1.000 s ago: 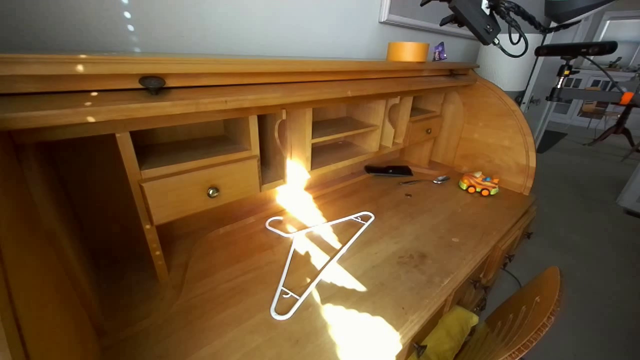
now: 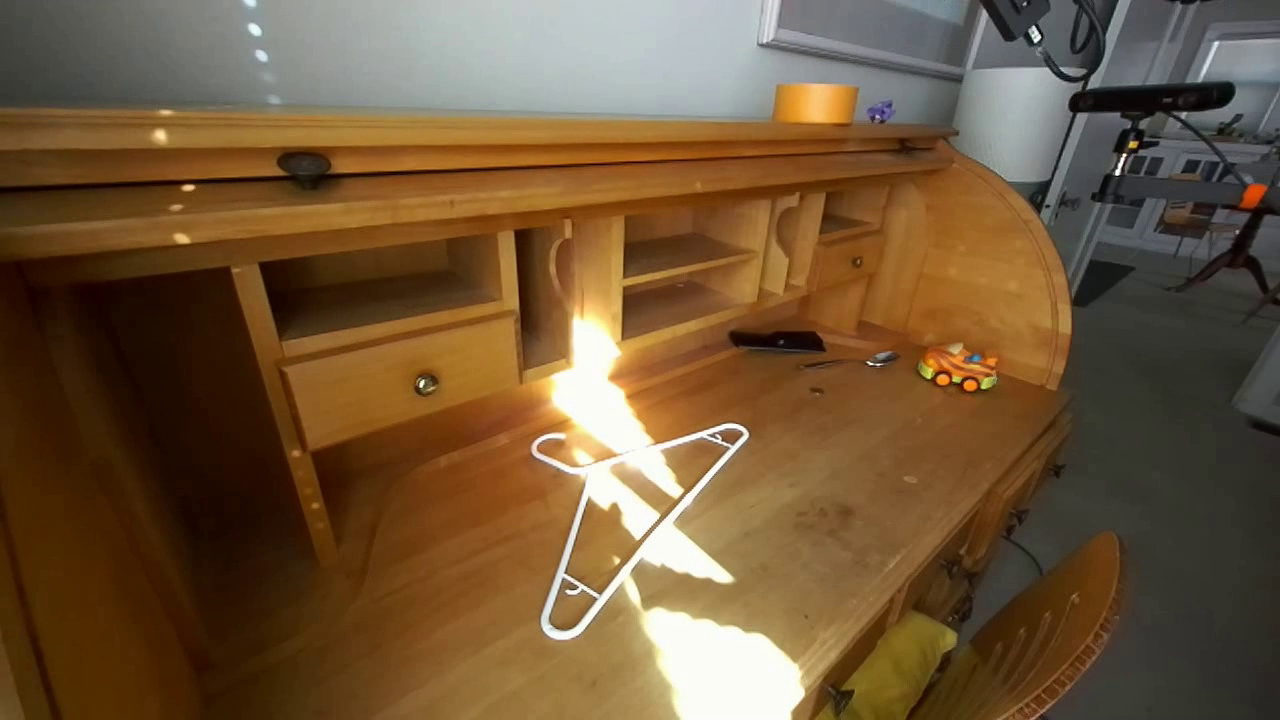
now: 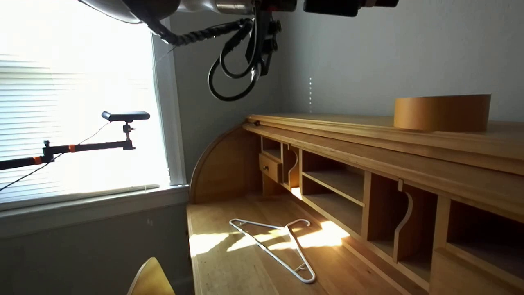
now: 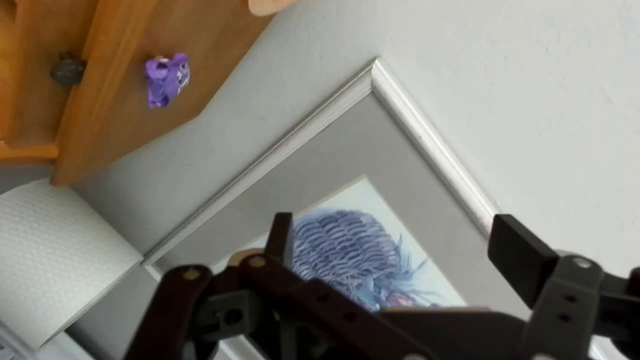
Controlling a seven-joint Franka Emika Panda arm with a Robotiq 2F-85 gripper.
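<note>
My gripper is open, with nothing between its dark fingers. Beyond them, a framed picture [image 4: 360,264] hangs on the wall. A small crumpled purple packet [image 4: 166,79] lies on top of the roll-top desk, left of the gripper in the wrist view; in exterior view 1 this packet [image 2: 881,112] sits right of a round orange-brown container [image 2: 816,103]. Only a bit of the arm's black hardware [image 2: 1017,14] shows at the top of that view. The fingertips are out of frame there.
A white hanger [image 2: 648,528] lies on the sunlit desktop [image 2: 828,528]. Farther right are a black object [image 2: 777,342], a spoon [image 2: 882,359] and a toy car [image 2: 959,367]. A white lampshade [image 4: 54,252] stands beside the desk, close to the wall.
My gripper has moved up and right, mostly out of exterior view 1. The purple packet stood taller a second ago and now looks lower and flatter. The desktop items are unmoved.
</note>
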